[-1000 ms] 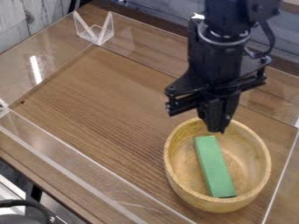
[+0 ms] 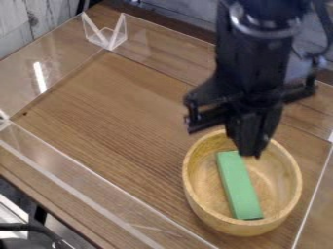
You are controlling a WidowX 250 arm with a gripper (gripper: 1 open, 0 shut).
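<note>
My black gripper (image 2: 242, 120) fills the upper right of the camera view, above a round tan wooden bowl (image 2: 285, 177). Inside the bowl lies a green rectangular block (image 2: 237, 183). The gripper is shut, with nothing visible held in it. Its lowest parts overlap the back of the bowl in view; whether they touch it I cannot tell.
A clear plastic object (image 2: 107, 31) stands at the back left of the wooden table (image 2: 97, 117). The left and middle of the table are otherwise bare. A black cable lies at the bottom left corner.
The gripper has grown larger in view, its dark body reaching farther over the top right. The bowl and green block look unmoved.
</note>
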